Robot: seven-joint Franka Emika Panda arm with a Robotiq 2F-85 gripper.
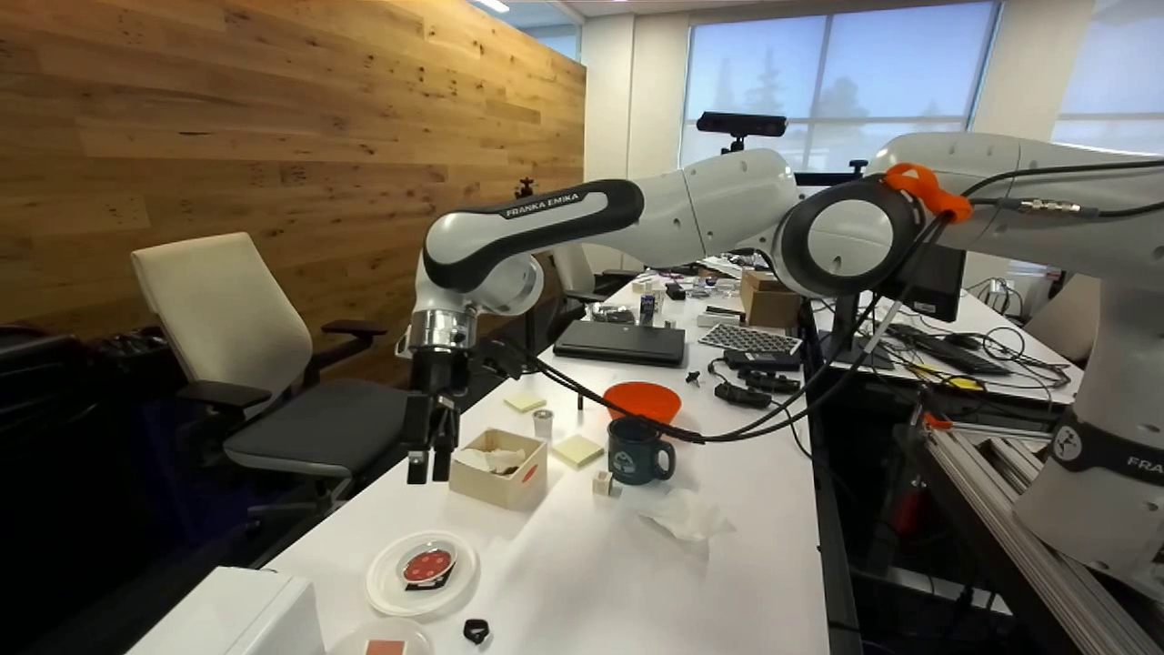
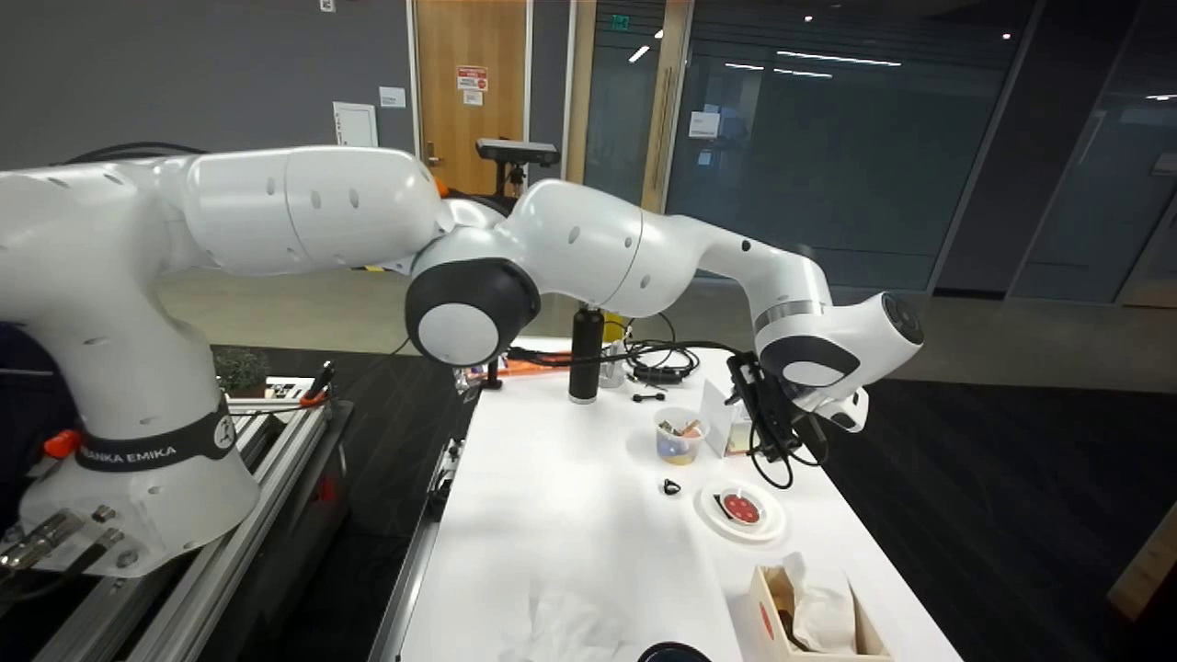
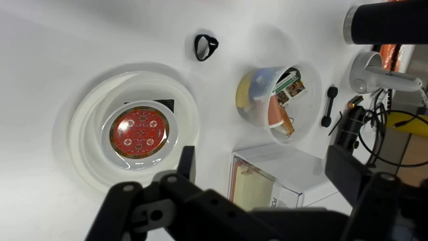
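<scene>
My gripper [image 1: 430, 468] hangs with its fingers pointing down, above the white table. In the wrist view its two fingers [image 3: 187, 164] stand wide apart, so the gripper is open and holds nothing. Below and between them appears a white box with a clear front [image 3: 266, 182]. To the left lies a white plate [image 3: 78, 132] carrying a small clear-rimmed dish with a red patterned base [image 3: 139, 132]. A translucent tub [image 3: 311, 116] with packets inside sits beyond the box. A black ring-shaped item [image 3: 197, 48] rests on bare table.
In exterior view 1 a cream box [image 1: 491, 486] with crumpled paper stands near the gripper. Beyond it are a dark mug [image 1: 633, 453] and an orange bowl [image 1: 644, 399]. A black bottle [image 2: 586, 353] stands upright at the table's other end. The central table is mostly clear.
</scene>
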